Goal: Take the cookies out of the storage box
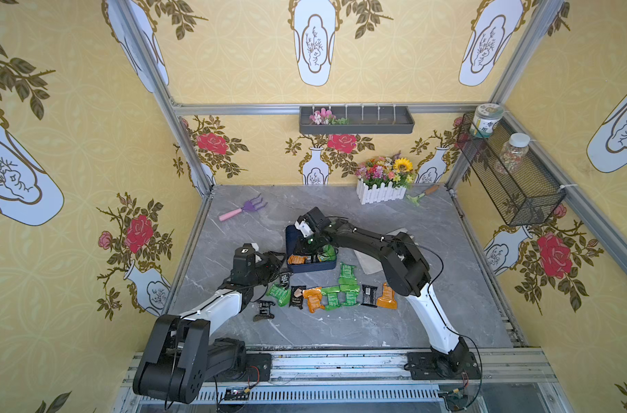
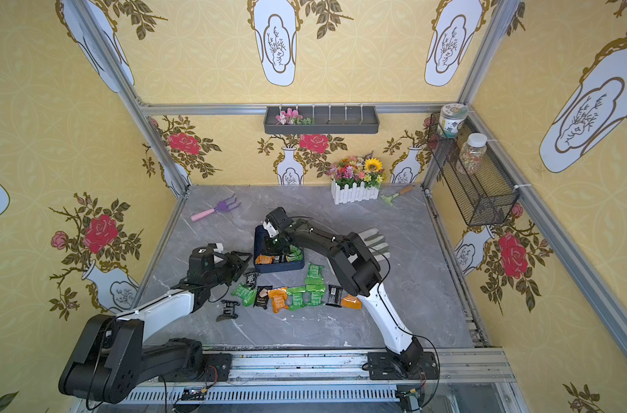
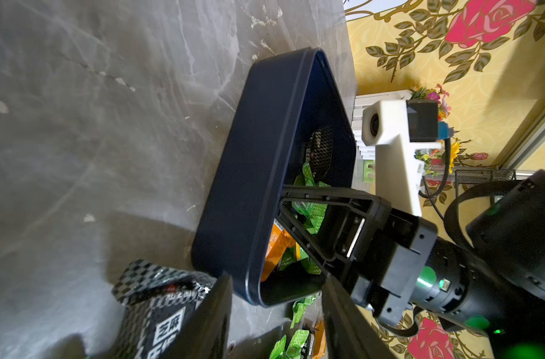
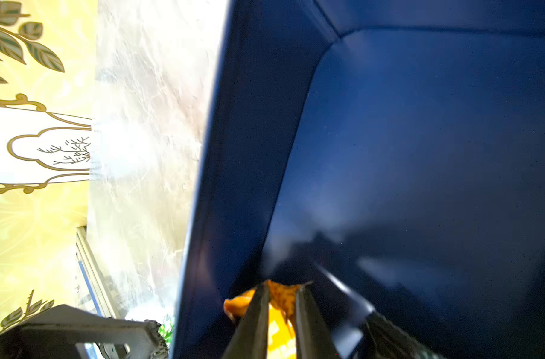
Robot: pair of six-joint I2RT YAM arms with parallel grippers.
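The navy storage box (image 1: 290, 237) holds orange, black and green cookie packs. My right gripper is down inside it at an orange pack (image 4: 278, 335), its fingertips on either side of the wrapper; whether it is gripped is unclear. My left gripper is low just left of the box, beside a black pack (image 3: 158, 323); whether anything is between its fingers is hard to see.
Several loose packs (image 1: 349, 296) lie in front of the box. A purple fork (image 1: 237, 210), a white flower planter (image 1: 381, 192) and a small trowel (image 1: 420, 196) lie at the back. A pale grey glove (image 1: 368, 261) is right of the box.
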